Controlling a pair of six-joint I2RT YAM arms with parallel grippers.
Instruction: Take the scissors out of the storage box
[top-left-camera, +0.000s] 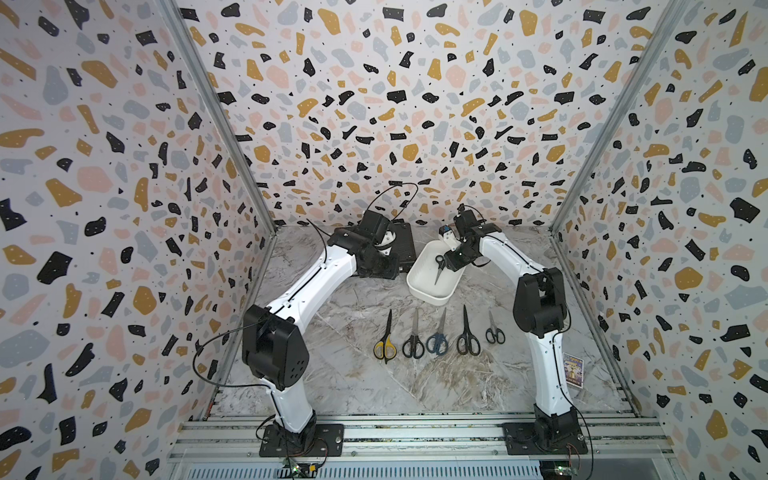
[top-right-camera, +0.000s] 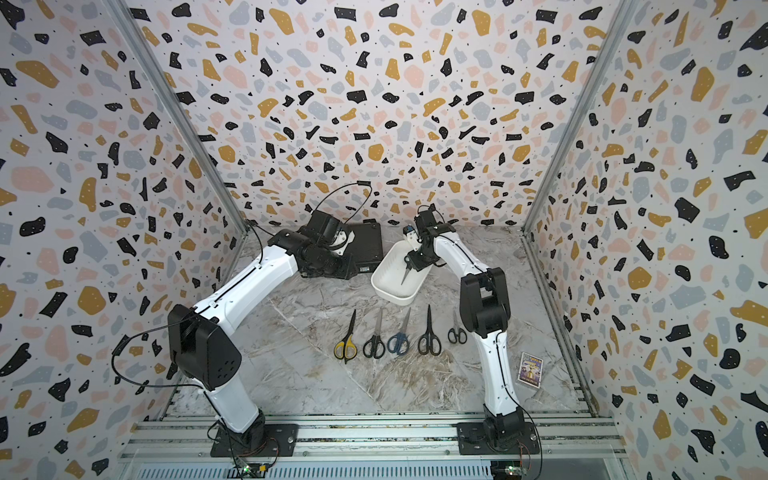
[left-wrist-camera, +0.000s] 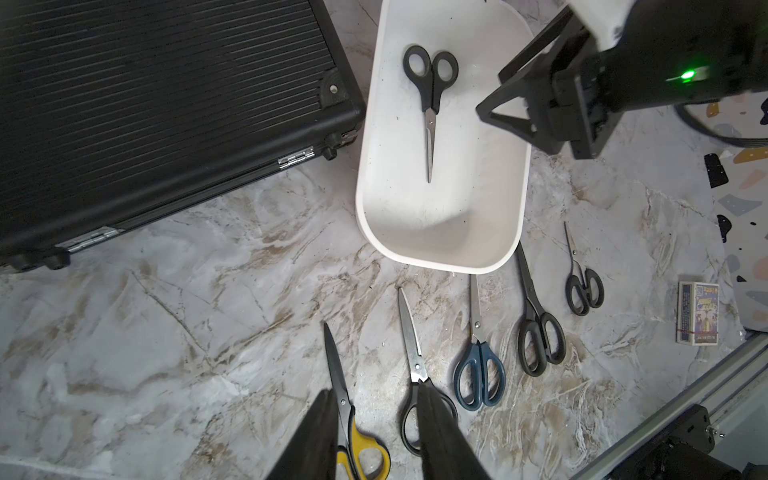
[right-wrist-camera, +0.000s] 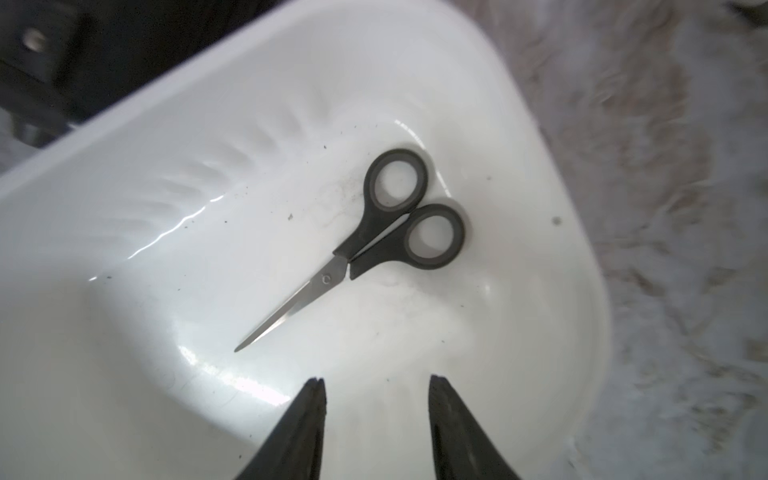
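Observation:
One pair of scissors (right-wrist-camera: 377, 232) with dark grey handles lies flat on the floor of the white storage box (left-wrist-camera: 442, 262). In the right wrist view its blades point to the lower left. My right gripper is over the box with its fingers apart and nothing between them; the scissors are ahead of the fingertips, untouched. The left wrist view shows the same right gripper at the box's right side. My left gripper stands open left of the box, holding nothing, with the table and other scissors visible past its fingers.
A black case (left-wrist-camera: 184, 104) stands close to the box's left side. Several scissors lie in a row in front of the box, among them a yellow-handled pair (top-left-camera: 385, 345) and a blue-handled pair (top-left-camera: 437, 342). A small card box (top-right-camera: 530, 369) lies far right.

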